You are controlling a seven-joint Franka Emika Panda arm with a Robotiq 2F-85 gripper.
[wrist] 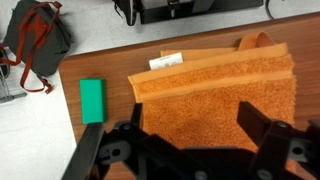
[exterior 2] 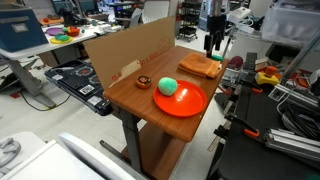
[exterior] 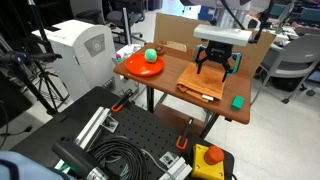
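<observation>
An orange cloth (exterior: 187,80) lies on the wooden table; in the wrist view, the cloth (wrist: 205,112) shows a folded band along one side. Above it hangs my gripper (exterior: 213,71), pointing down, its two dark fingers (wrist: 112,148) spread wide. Nothing shows between them, and whether the tips touch the cloth is hard to tell. By the cloth's edge lies a small white piece (wrist: 166,61). A green block (wrist: 92,100) rests on the table to one side, apart from the cloth.
Toward the table's other end sit a red plate (exterior 2: 187,110) with a green ball (exterior 2: 168,86) on it and a brown ring-shaped object (exterior 2: 143,82). A cardboard panel (exterior 2: 120,55) stands along one long edge. Bare wood surrounds the cloth.
</observation>
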